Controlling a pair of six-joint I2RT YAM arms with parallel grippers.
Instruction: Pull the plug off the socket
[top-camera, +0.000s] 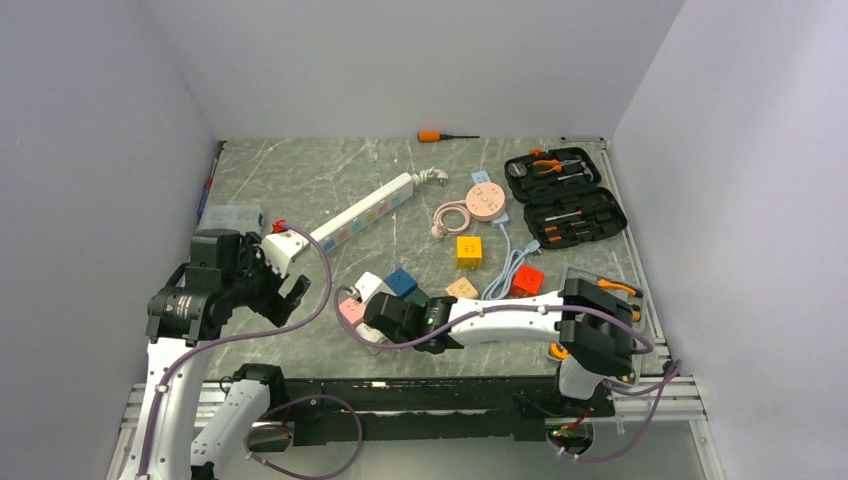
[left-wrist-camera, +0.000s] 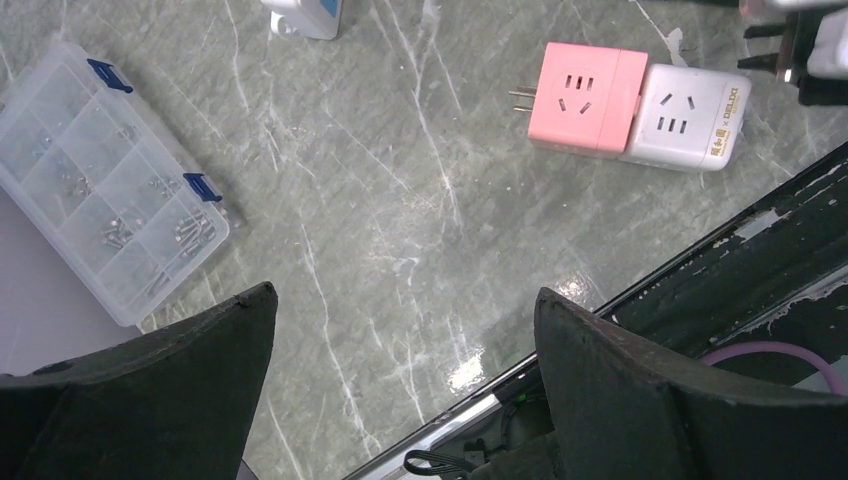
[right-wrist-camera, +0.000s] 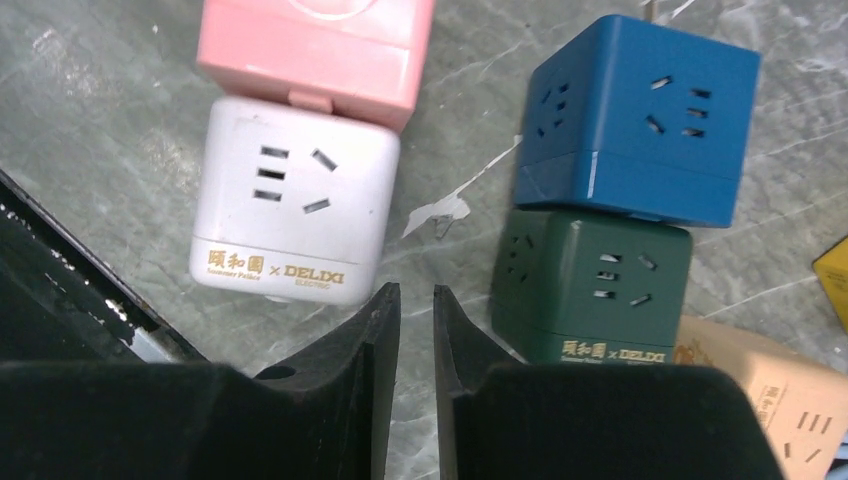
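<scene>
A pink cube plug (left-wrist-camera: 585, 98) sits joined to a white cube socket (left-wrist-camera: 680, 120) near the front edge; its prongs stick out in the left wrist view. In the right wrist view they lie left of a blue cube (right-wrist-camera: 650, 120) and a green cube (right-wrist-camera: 590, 290). My right gripper hangs over them, fingers close together with a narrow gap; whether anything is between is unclear, and none shows. My left gripper is open over bare table at the left, with nothing between its fingers.
A long power strip (top-camera: 365, 210) lies behind. Yellow (top-camera: 469, 252) and red (top-camera: 527, 281) cubes, cables and tool cases (top-camera: 565, 185) are at the right. A clear parts box (left-wrist-camera: 110, 185) stands at the left. The table's front edge runs close by.
</scene>
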